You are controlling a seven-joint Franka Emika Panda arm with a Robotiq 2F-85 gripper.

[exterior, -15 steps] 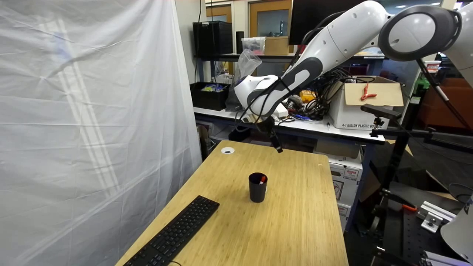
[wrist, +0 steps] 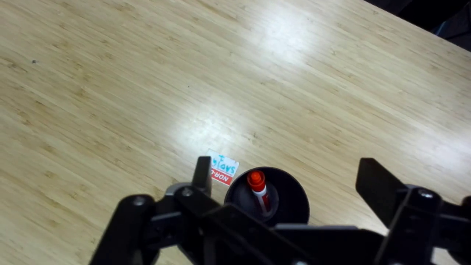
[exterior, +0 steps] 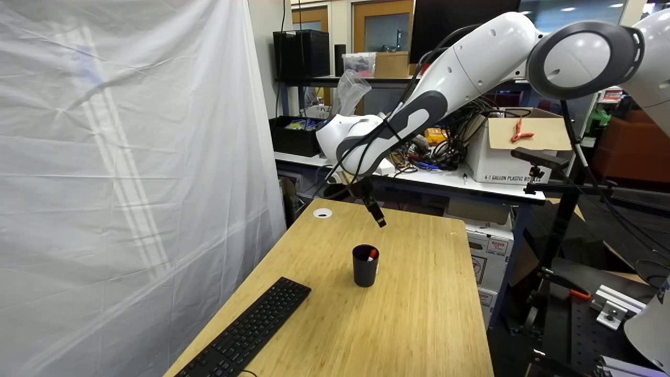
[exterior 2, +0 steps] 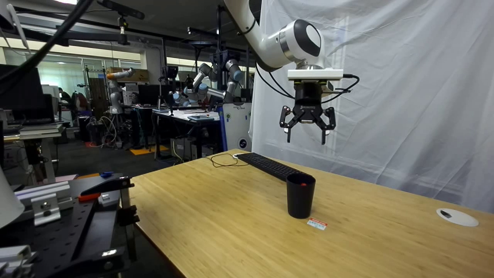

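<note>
A black cup point(exterior: 365, 271) stands upright on the wooden table, seen in all three views. Inside it leans a marker point(wrist: 260, 190) with a red cap and a white-and-red body; only its top shows red in the second exterior view. My gripper point(exterior 2: 306, 138) hangs above the table, higher than the cup, its two fingers spread wide with nothing between them. From the wrist, the cup point(wrist: 293, 201) appears low in the picture between the fingers, partly covered by the gripper's own body. The gripper is open and clear of the cup.
A small red-and-white label point(exterior 2: 317, 224) lies flat beside the cup. Along the curtain side is a black keyboard point(exterior: 251, 330) with its cable. A round white table insert point(exterior 2: 457, 217) sits near the edge. Much of the tabletop point(exterior: 414, 314) is bare.
In exterior view 1 the arm and gripper have shifted left and slightly down, closer to the cup. The cup, marker and keyboard have stayed in place.
</note>
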